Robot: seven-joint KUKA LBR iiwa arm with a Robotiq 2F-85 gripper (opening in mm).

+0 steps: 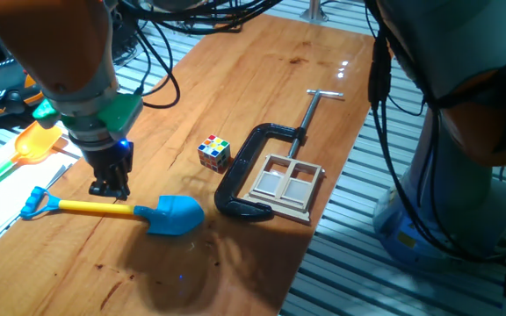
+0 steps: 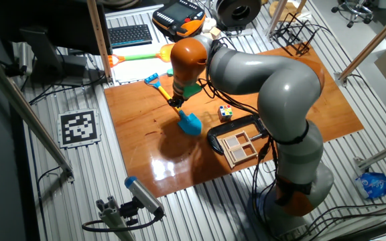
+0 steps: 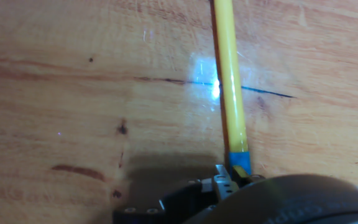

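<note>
A toy shovel with a blue blade (image 1: 176, 216), yellow shaft (image 1: 97, 207) and blue grip handle lies flat on the wooden table. Just above its shaft hangs my gripper (image 1: 110, 191), pointing down; in exterior view 2 the gripper (image 2: 175, 102) also appears over the shaft. From the wrist, the yellow shaft (image 3: 230, 81) runs down to a blue section (image 3: 240, 162), partly covered by the gripper parts at the bottom edge. The fingers are dark and small, so their opening is unclear. The shovel lies on the table.
A Rubik's cube (image 1: 214, 153) sits right of the gripper, beside a black C-clamp (image 1: 233, 180) and a wooden window frame (image 1: 299, 187). An orange shovel (image 1: 38, 140) lies beyond the table's left edge. The near table area is bare.
</note>
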